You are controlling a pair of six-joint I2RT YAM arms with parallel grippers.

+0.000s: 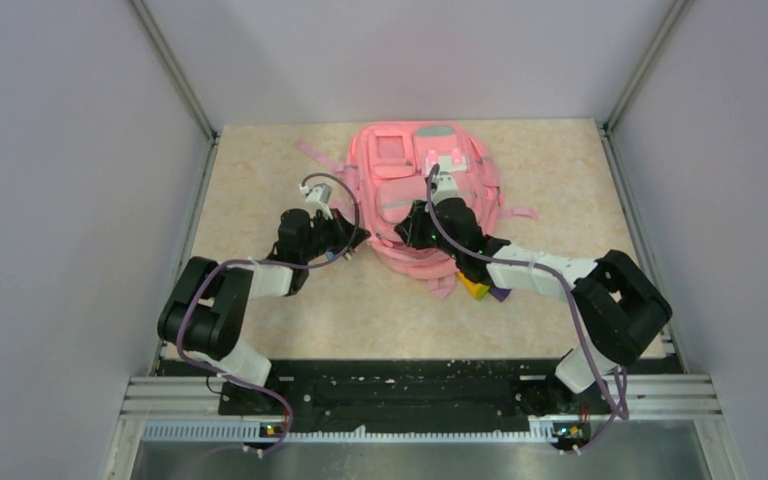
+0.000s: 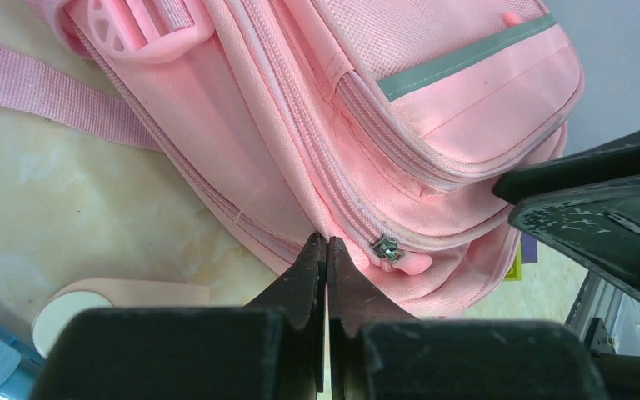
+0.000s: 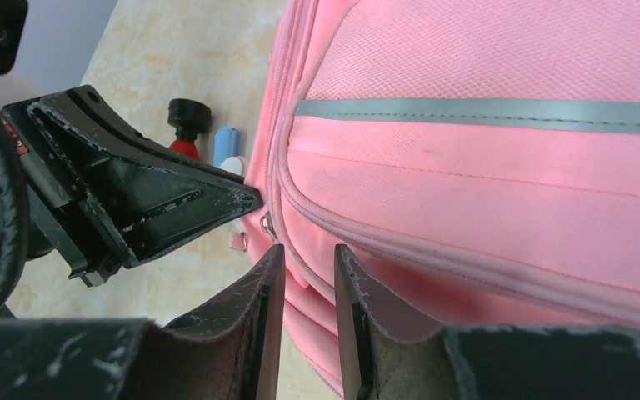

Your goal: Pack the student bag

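The pink bag (image 1: 430, 170) lies flat on the table. My left gripper is shut on the bag's fabric at its lower left edge, beside the zipper line. A metal zipper slider (image 2: 387, 248) with a pink pull tab (image 2: 414, 263) sits just to the right of that hold. My right gripper stands slightly open over the lower part of the bag, with nothing between its fingers. In the right wrist view, the zipper slider (image 3: 267, 225) shows beside the left gripper's tips, to the left of the right gripper's gap.
A yellow item (image 1: 474, 287) and a purple block (image 1: 502, 294) lie at the bag's lower right, partly under the right arm. Near the left gripper are a blue item (image 3: 226, 146) and a red item with a black top (image 3: 188, 125). Bare table lies in front.
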